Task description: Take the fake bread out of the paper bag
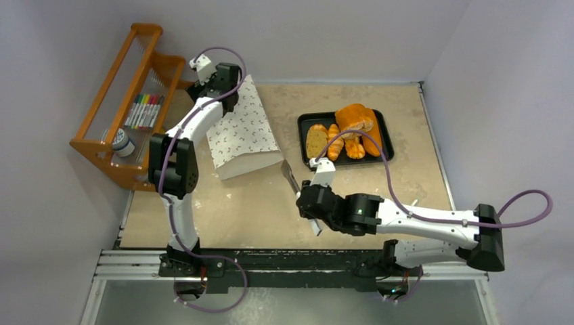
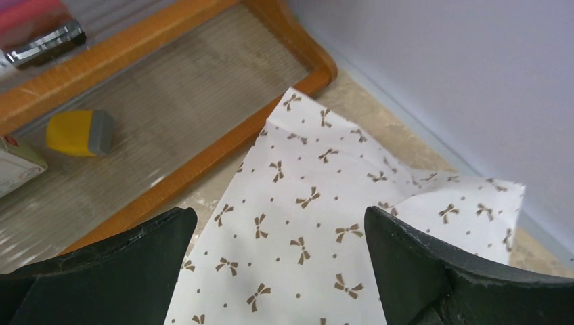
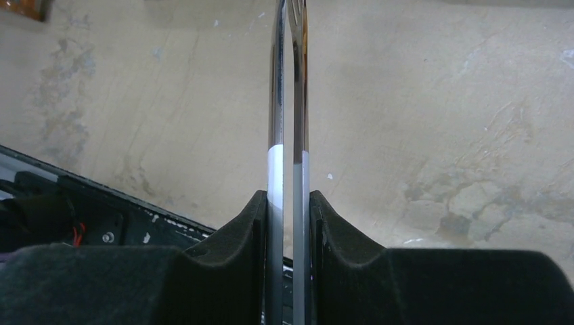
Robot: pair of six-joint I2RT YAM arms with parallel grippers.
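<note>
The white paper bag (image 1: 244, 132) with bow prints lies on the table at back left; what it holds is hidden. Over its back end hangs my open left gripper, with printed paper (image 2: 304, 223) between and below its fingertips. My right gripper is shut on metal tongs (image 3: 275, 169), held over bare table left of and in front of the black tray. Several pieces of fake bread (image 1: 334, 142) lie in that black tray (image 1: 304, 122) at right.
A wooden shelf (image 1: 101, 95) with markers stands at the left. Walls border the back and right. The front middle of the table (image 1: 244, 217) is clear.
</note>
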